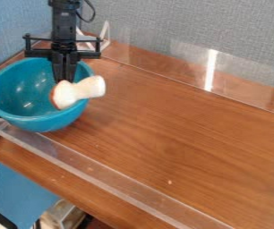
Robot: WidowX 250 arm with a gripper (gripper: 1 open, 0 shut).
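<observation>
A blue bowl (20,98) sits at the left edge of the wooden table. My gripper (65,73) reaches down from above into the right part of the bowl, its fingers close together. A white cylindrical object with a rounded end (82,89) lies at the bowl's right side, just below and in front of the fingertips, tilted across the rim. Whether the fingertips touch it I cannot tell.
The wooden table (187,143) is clear to the right. Clear barriers run along its back and front edges. A white wire stand behind the gripper is partly hidden.
</observation>
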